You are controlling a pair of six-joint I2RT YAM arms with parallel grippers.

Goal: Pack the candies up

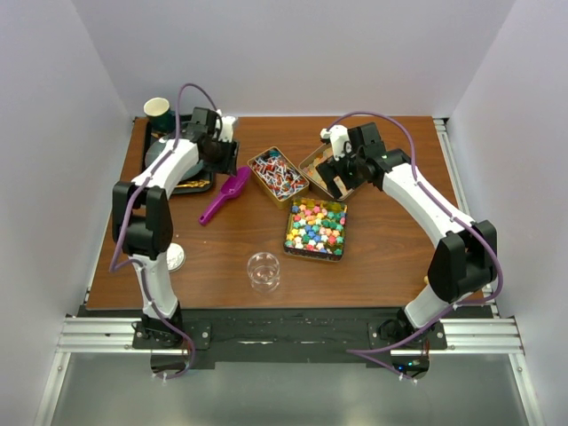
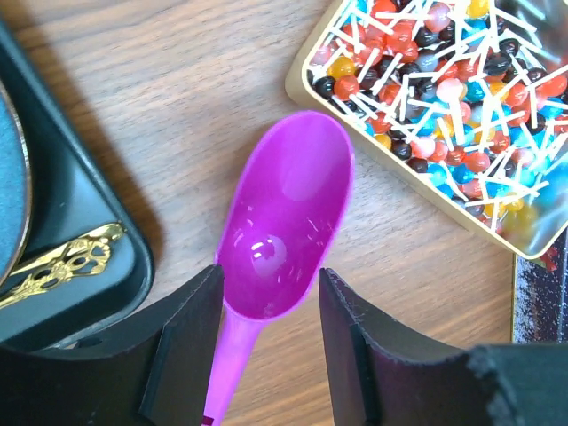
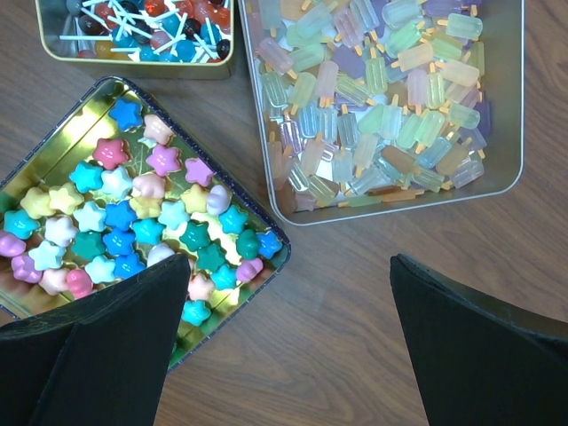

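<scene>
A purple scoop (image 1: 227,193) lies on the table between the black tray and the lollipop tin. My left gripper is open above it, the scoop's neck showing between the spread fingers and its handle running down out of view. Lollipops fill one gold tin (image 2: 524,244); star candies fill another tin (image 3: 232,321). Popsicle-shaped candies lie in a third tin (image 3: 519,106). Beside the last two, my right gripper is open, only bare table and a corner of the star tin between its fingers. An empty clear glass jar (image 1: 264,272) stands near the front.
The black tray (image 1: 208,179) at the far left holds a round plate and gold scissors (image 2: 75,259), with a green cup (image 1: 158,111) behind. A round white disc (image 1: 175,256) lies beside the left arm. The front right table is clear except for something yellowish mostly hidden under the right arm.
</scene>
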